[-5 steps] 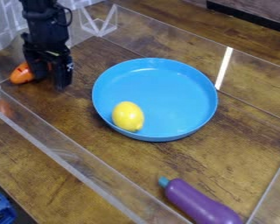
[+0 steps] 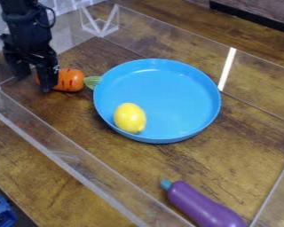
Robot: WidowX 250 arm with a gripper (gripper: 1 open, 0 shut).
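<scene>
My black gripper (image 2: 31,66) hangs at the upper left, low over the wooden table, open, just left of an orange carrot (image 2: 68,79) whose green top points right toward the rim of a blue plate. Whether it touches the carrot I cannot tell.
The blue plate (image 2: 169,97) holds a yellow lemon (image 2: 129,117). A purple eggplant (image 2: 201,204) lies at the lower right. Clear walls edge the workspace, and a blue object (image 2: 0,211) sits at the lower left corner. The table below the plate is largely clear.
My gripper has moved left. The carrot, earlier at the far left and partly behind the gripper, now lies to its right, with its green top toward the plate.
</scene>
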